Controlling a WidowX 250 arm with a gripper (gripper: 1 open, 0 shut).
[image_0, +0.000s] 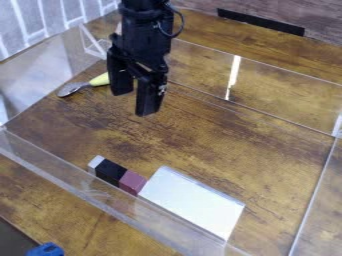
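Note:
The black gripper (139, 92) hangs over the upper middle of the wooden tray floor, its fingers pointing down and standing open, with no object visible between them. Behind it to the left, a yellow-green object (99, 80) lies by a silver spoon-like utensil (75, 89). Toward the front, a black and maroon block (114, 174) lies beside a white rectangular slab (194, 203).
Clear plastic walls (54, 179) border the workspace. The middle and right of the wooden floor (254, 150) are free. A small blue object (46, 249) sits outside at the bottom left corner.

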